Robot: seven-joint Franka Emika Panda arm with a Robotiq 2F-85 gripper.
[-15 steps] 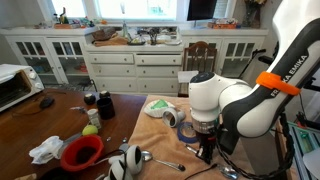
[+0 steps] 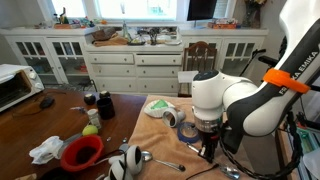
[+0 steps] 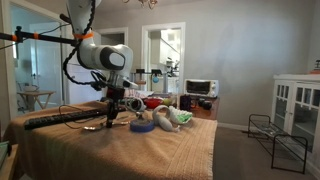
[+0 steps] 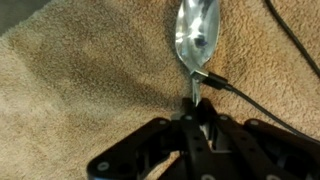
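In the wrist view a shiny metal spoon points away from me, its bowl over the tan cloth. My gripper is shut on the spoon's handle, most of which is hidden by the dark fingers. A thin black cable with a small plug crosses at the spoon's neck; whether it is pinched too, I cannot tell. Exterior view 2 has the gripper low over the cloth-covered table, pointing down.
Left of the gripper lie another spoon and a white headset-like object. A blue tape roll sits behind the gripper. Farther left stands a red bowl. In exterior view 2 a black keyboard lies along the table's left side.
The arm has shifted slightly to the right in exterior view 1. The objects around it look unmoved.
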